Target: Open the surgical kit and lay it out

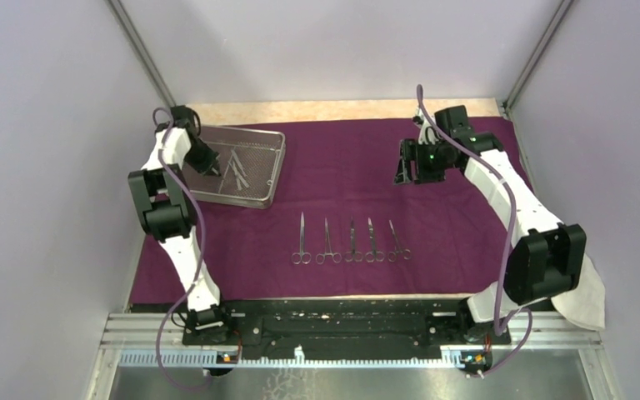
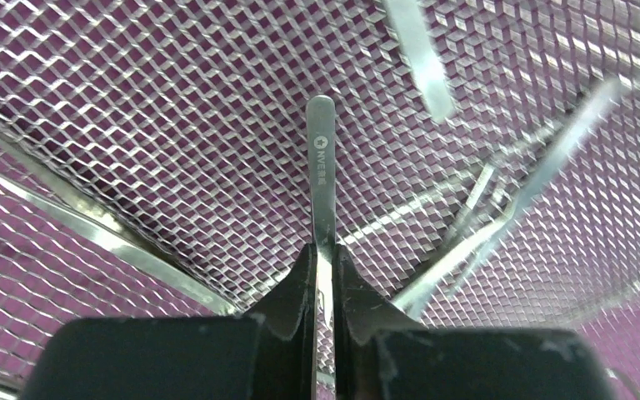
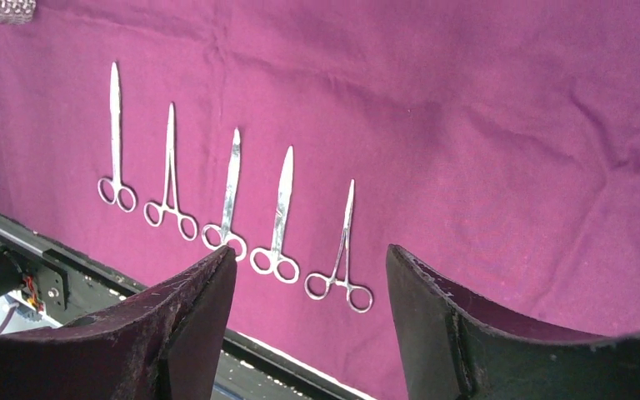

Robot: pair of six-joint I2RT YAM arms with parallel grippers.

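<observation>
At the left of the top view is the metal mesh tray (image 1: 268, 167) with several loose steel instruments. My left gripper is inside it, fingers closed around a flat instrument (image 2: 321, 158), probably by its lower part. Other slim instruments (image 2: 542, 175) lie around it on the mesh. Five scissor-like instruments (image 1: 302, 237) lie in a row on the purple cloth (image 1: 342, 167), rings toward the front edge. My right gripper hangs above the cloth at the right, open, with nothing between its fingers.
The cloth between tray and right arm is clear, as is the area right of the row. A pale folded cloth (image 1: 583, 292) lies outside the mat at front right. The rail runs along the front edge.
</observation>
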